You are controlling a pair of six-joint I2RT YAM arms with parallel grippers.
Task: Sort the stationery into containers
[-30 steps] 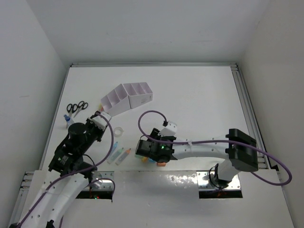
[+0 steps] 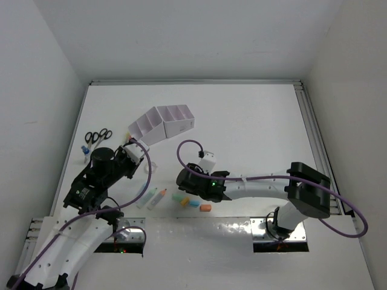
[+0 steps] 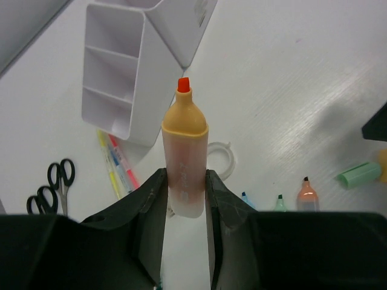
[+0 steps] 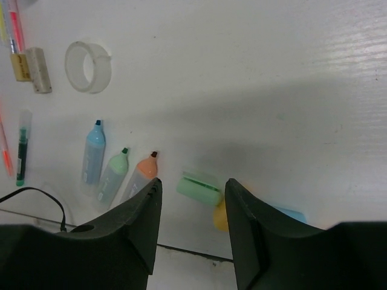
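Note:
My left gripper is shut on a yellow marker (image 3: 185, 124) with a red tip, held upright below the white compartment boxes (image 3: 156, 72) in its view. My right gripper is part open over a green piece (image 4: 197, 193), with nothing seen held; a yellow piece (image 4: 219, 214) and a blue piece (image 4: 290, 213) lie partly behind its finger. Blue (image 4: 94, 154), green (image 4: 112, 176) and orange (image 4: 144, 172) markers lie to its left. A white tape roll (image 4: 103, 67) lies further back.
Scissors (image 2: 97, 136) and pens (image 3: 112, 163) lie at the left, beside the boxes. An eraser (image 4: 39, 71) and an orange piece (image 2: 205, 208) are also on the table (image 2: 248, 121), whose back right is clear.
In the top view the left arm has moved up and right toward the boxes. The right arm has shifted slightly over the small pieces.

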